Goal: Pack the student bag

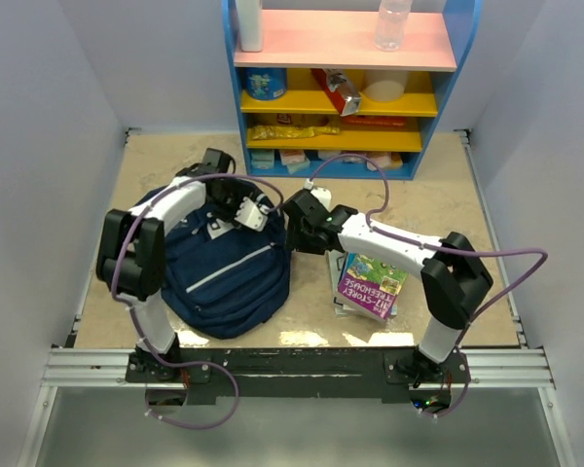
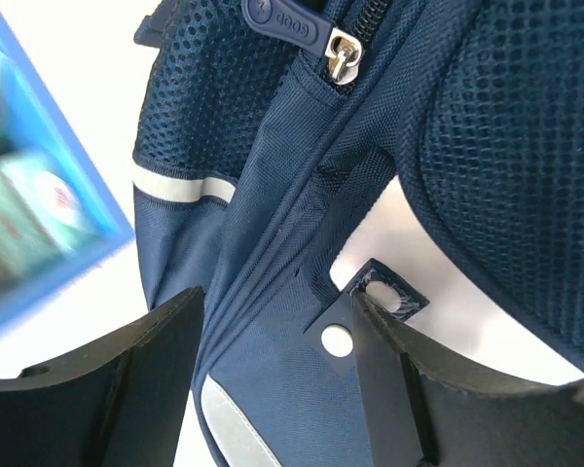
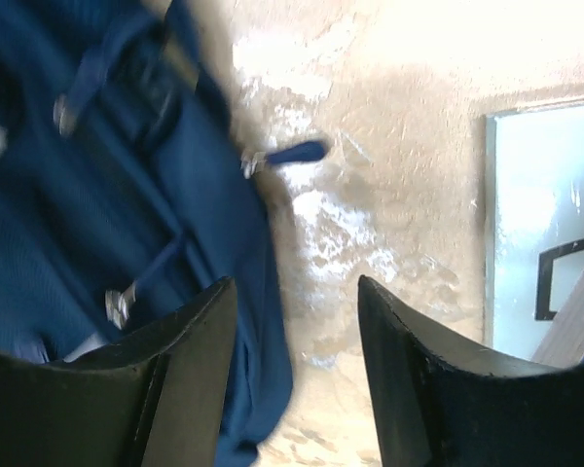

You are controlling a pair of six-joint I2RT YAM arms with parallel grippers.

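Observation:
The dark navy bag [image 1: 229, 282] lies on the left half of the table, a pale zipper line across its front. Over its upper right part is my left gripper [image 1: 259, 212], fingers apart. In the left wrist view, navy fabric and a zipper pull [image 2: 297, 24] show beyond these fingers; whether they touch the fabric is unclear. My right gripper is open beside the bag's right edge, over bare table, with nothing between its fingers. To its right, a purple and green book [image 1: 370, 287] rests on other flat items, partly under the right arm.
A blue shelf unit [image 1: 428, 136] with yellow shelves stands at the back, holding a red box [image 1: 337, 92], a blue tub [image 1: 266, 84] and yellow packets [image 1: 297, 132]. The table [image 1: 448, 204] is clear at the back right.

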